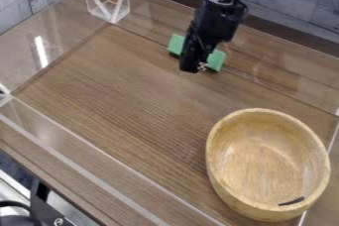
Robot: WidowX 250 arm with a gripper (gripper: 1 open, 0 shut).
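Observation:
The black arm reaches in from the top centre, and its gripper [191, 63] hangs low over the back middle of the wooden table, shut, with nothing visible between its fingers. Just behind it lies a green object [212, 58], partly hidden by the gripper; whether the two touch I cannot tell.
A large tan round bowl [265, 153] stands at the front right. A small clear V-shaped item [109, 4] is at the back left. The left and middle of the table [119, 106] are otherwise bare. Dark cables show past the front-left edge.

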